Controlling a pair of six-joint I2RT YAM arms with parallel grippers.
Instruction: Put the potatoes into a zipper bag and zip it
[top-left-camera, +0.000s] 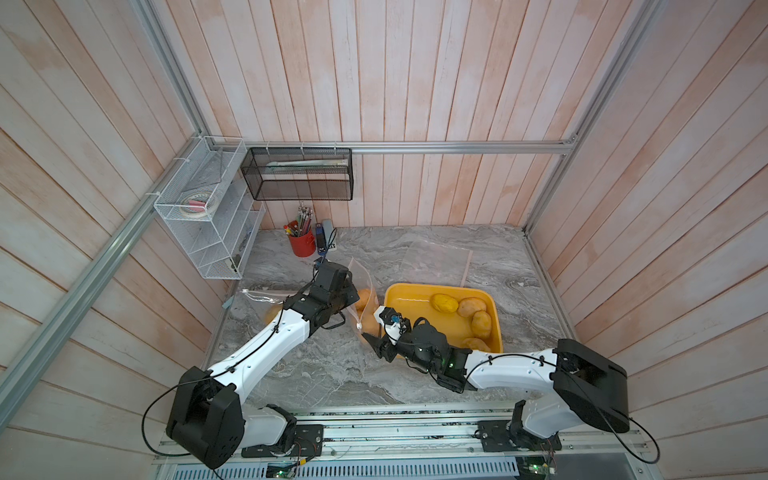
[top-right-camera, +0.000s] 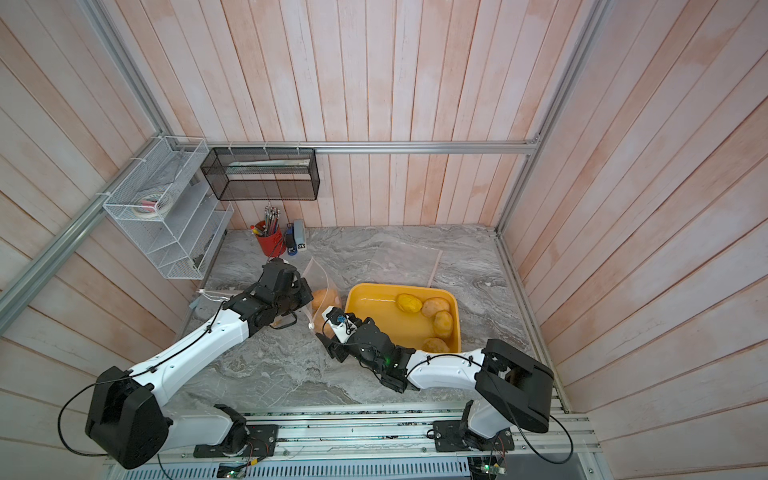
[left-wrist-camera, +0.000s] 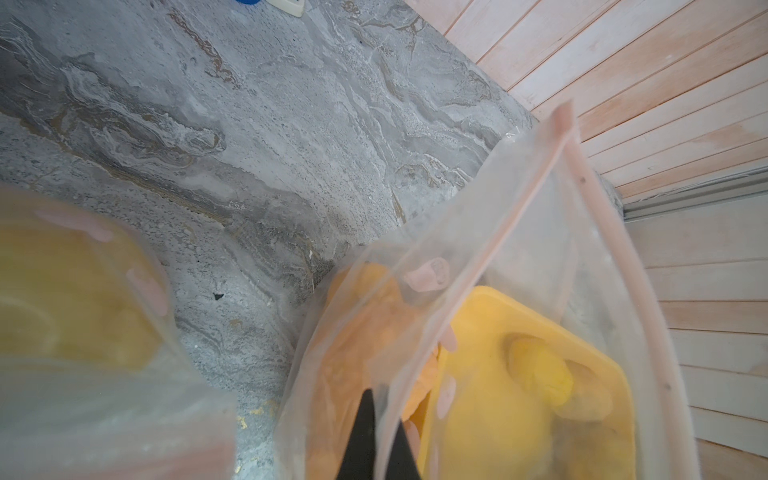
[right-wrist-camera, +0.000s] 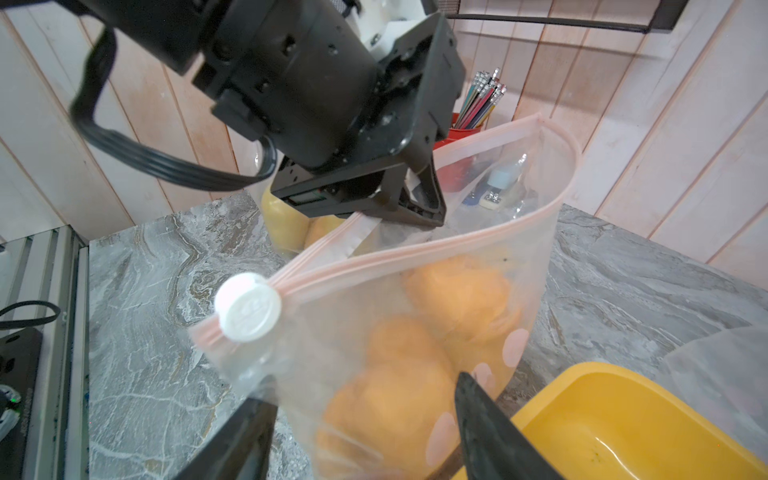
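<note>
The clear zipper bag stands upright with several potatoes inside and its mouth gaping. My left gripper is shut on the left side of its pink-edged mouth. A round white zip slider sits at the near corner of that mouth. My right gripper is open in front of the bag, below the slider, with its fingers spread and the bag's side beyond them. Other potatoes lie in the yellow tray.
A second bag with potatoes stands to the left, partly hidden by my left arm. An empty flat bag lies behind the tray. A red pencil cup stands at the back. The front table is clear.
</note>
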